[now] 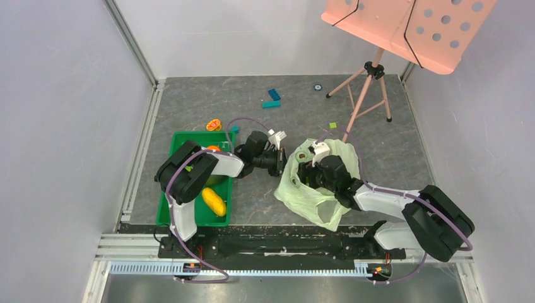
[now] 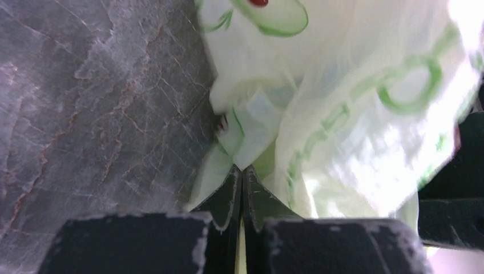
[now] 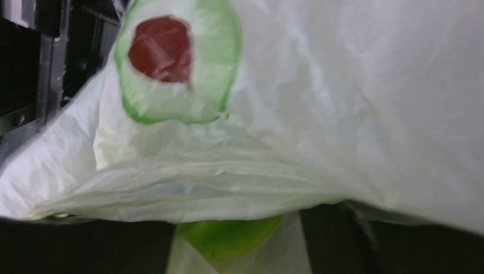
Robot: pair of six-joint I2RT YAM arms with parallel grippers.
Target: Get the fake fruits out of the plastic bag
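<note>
The pale green plastic bag (image 1: 309, 205) lies at the front right, its mouth spread around my right gripper (image 1: 305, 174). In the right wrist view the right fingers (image 3: 342, 245) stand apart inside the bag, with a bright green fruit (image 3: 231, 237) showing in the gap below a fold of plastic. My left gripper is shut, its tips against the bag's left edge; whether a thin fold is pinched there I cannot tell. A green basket (image 1: 229, 214) at the left holds a yellow fruit (image 1: 214, 202), an orange one (image 1: 213, 148) and a dark green one, partly under the left arm.
An orange toy (image 1: 214, 125) lies behind the basket. Blue blocks (image 1: 271, 104), a small round item (image 1: 317, 87) and a green cube (image 1: 333, 125) lie farther back. A pink tripod stand (image 1: 359, 101) rises at the back right. Bare floor separates them.
</note>
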